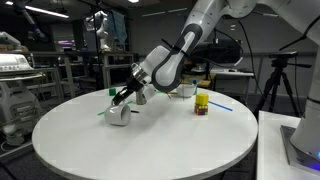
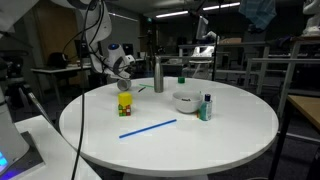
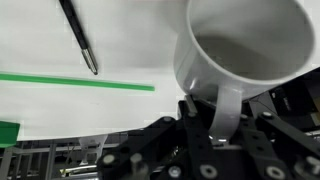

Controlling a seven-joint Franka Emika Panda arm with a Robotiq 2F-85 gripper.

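Observation:
A white mug (image 3: 225, 62) with a grey inside fills the upper right of the wrist view, its handle (image 3: 227, 112) pointing toward my gripper. The fingers are shut on that handle. From the first exterior view, the mug (image 1: 118, 115) looks tipped onto its side at the left half of the table, below my gripper (image 1: 121, 100). Whether it rests on the tabletop or hangs just above it, I cannot tell.
A green marker (image 3: 85, 82), a black pen (image 3: 80, 35) and a green block (image 3: 8, 133) lie beside the mug. Farther off are a yellow object (image 2: 125, 103), blue marker (image 2: 147, 129), white bowl (image 2: 187, 101), small bottle (image 2: 205, 108) and grey bottle (image 2: 158, 76). The table's front is bare.

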